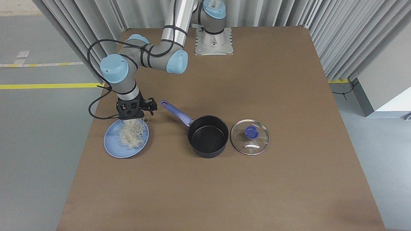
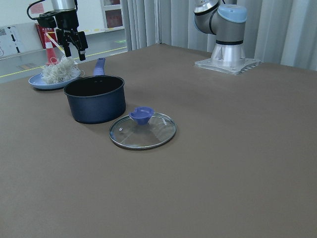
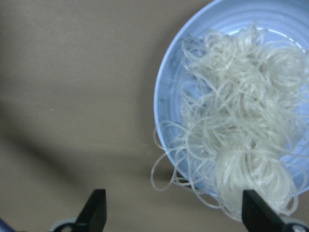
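Observation:
A pale blue plate [image 1: 114,140] holds a tangle of white noodles [image 1: 132,134], with some strands hanging over its rim. My gripper [image 2: 76,52] is open above the back edge of the plate, its two fingers wide apart; in the wrist view the noodles [image 3: 246,106] reach down to the right finger, with nothing seen held. A black saucepan [image 1: 208,136] with a purple handle [image 1: 175,111] stands right of the plate, empty. A glass lid [image 1: 240,140] with a blue knob [image 1: 251,132] lies flat beside the pan.
The brown table [image 1: 292,173] is clear in front and to the right. The arm's base [image 1: 213,46] is at the back edge, before a grey curtain. The plate sits near the table's left side.

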